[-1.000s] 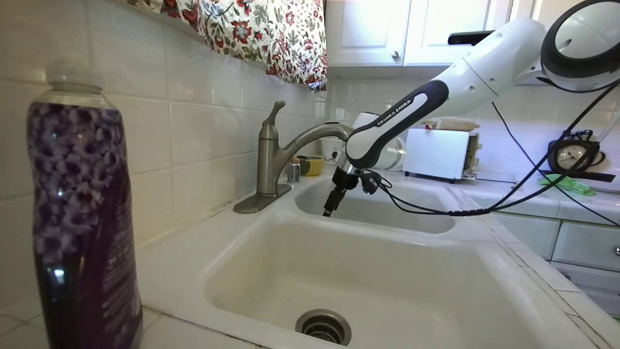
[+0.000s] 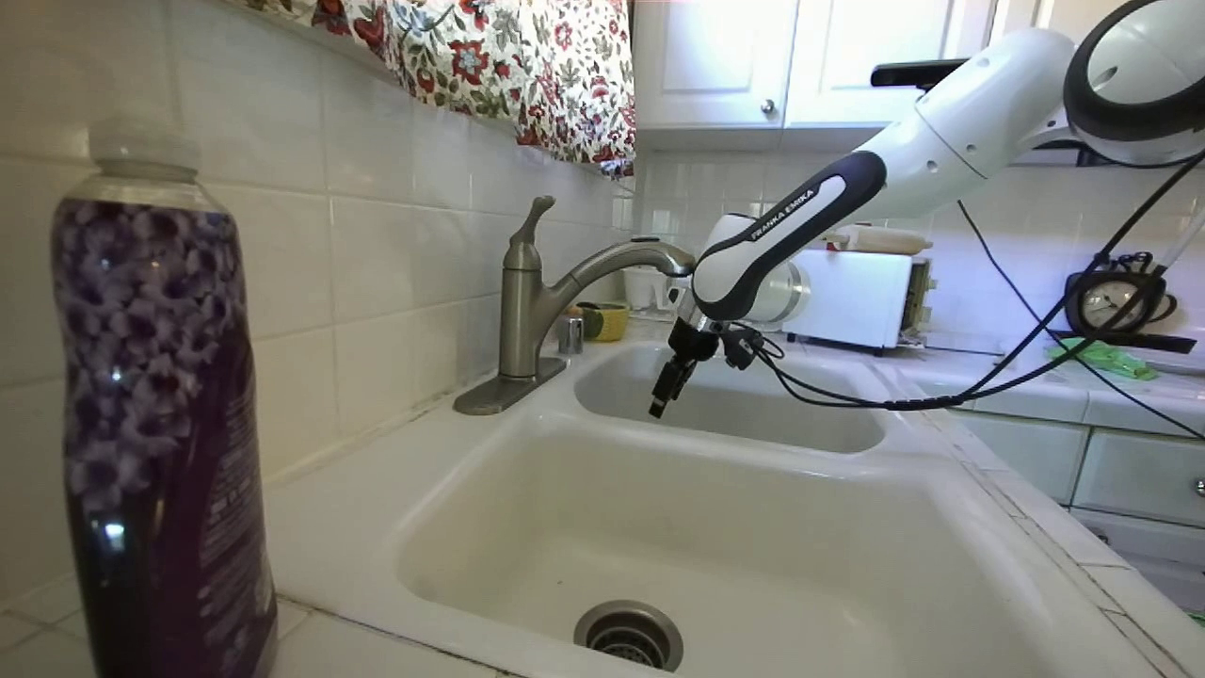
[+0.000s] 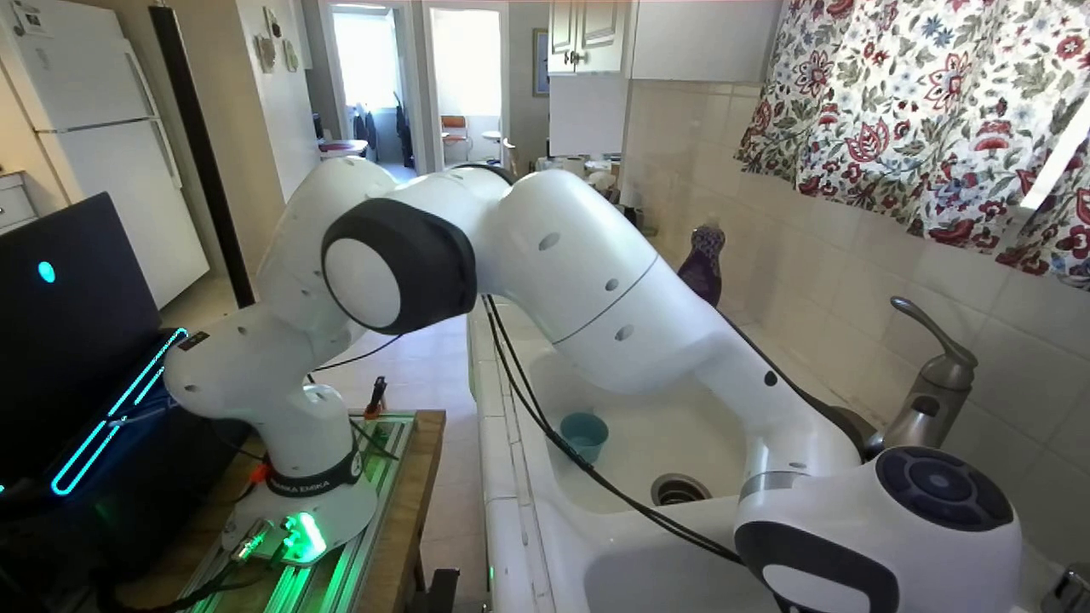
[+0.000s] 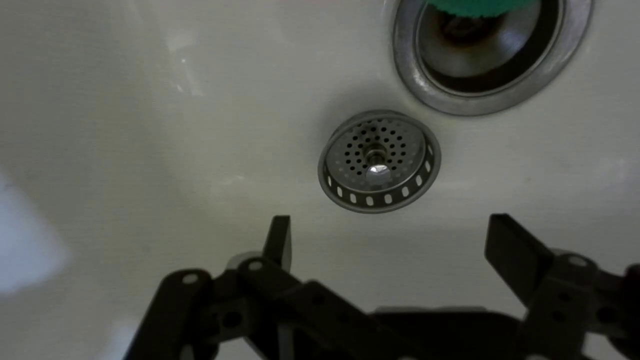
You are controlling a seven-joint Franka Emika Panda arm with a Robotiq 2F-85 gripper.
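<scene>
A round metal strainer basket (image 4: 379,162) with a perforated base lies tilted on the pale sink floor in the wrist view. Beside it, at the upper right, is a drain opening (image 4: 414,69) with a bit of green (image 4: 474,6) showing over it at the frame's top edge. My gripper is open, its black fingers wide apart with nothing between them. The strainer lies just ahead of the gap, untouched. From the side, the gripper (image 2: 666,390) hangs pointing down over the far basin (image 2: 779,412); the strainer is hidden there.
The faucet (image 2: 525,305) stands close to the arm on the wall side. A purple bottle (image 2: 164,441) is on the counter at the near end. A teal cup (image 3: 584,434) sits in the other basin, near its drain (image 3: 679,490). A divider separates the basins.
In exterior view 1 the arm and gripper have shifted to the right and slightly up, away from the faucet. The bottle and faucet are where they were.
</scene>
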